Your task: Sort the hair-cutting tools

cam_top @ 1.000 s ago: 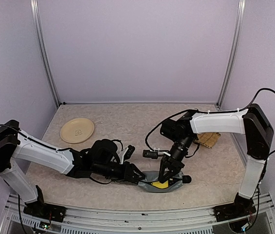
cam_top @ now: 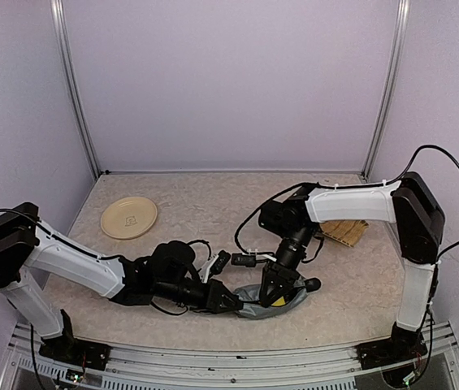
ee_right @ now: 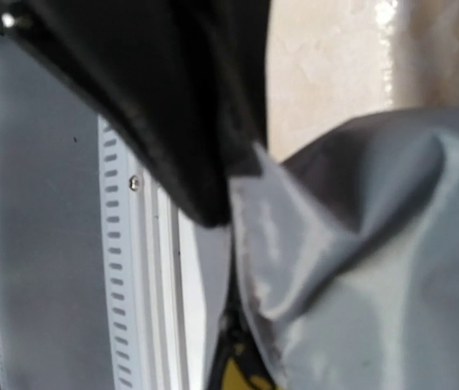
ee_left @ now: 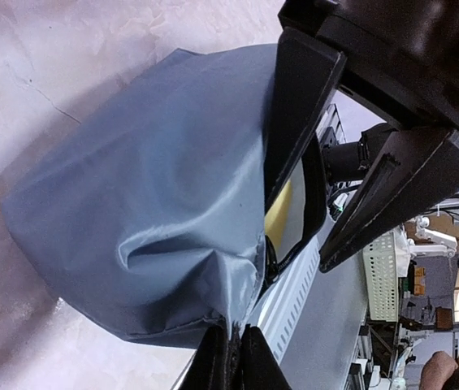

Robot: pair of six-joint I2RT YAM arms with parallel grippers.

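Note:
A grey fabric bag (cam_top: 249, 311) lies near the front of the table, its zipped mouth partly open. My left gripper is shut on the edge of the bag at one end of the mouth, where the cloth bunches up. At the opening, my right gripper stands part open, one finger (ee_left: 302, 106) against the bag's rim and the other apart from it. Something yellow (ee_left: 278, 215) shows inside the bag; most of it is hidden. In the right wrist view, blurred dark fingers (ee_right: 188, 162) touch the bag's edge, above a yellow-and-black item (ee_right: 239, 375).
A round beige plate (cam_top: 128, 218) sits at the back left. A brown woven mat or tray (cam_top: 345, 232) lies at the right, partly behind the right arm. The middle back of the table is clear; a metal rail (cam_top: 237, 355) borders the front.
My right gripper has shifted slightly left and toward the left gripper, covering more of the yellow item. The left gripper has moved slightly toward the front, along with the bag's edge.

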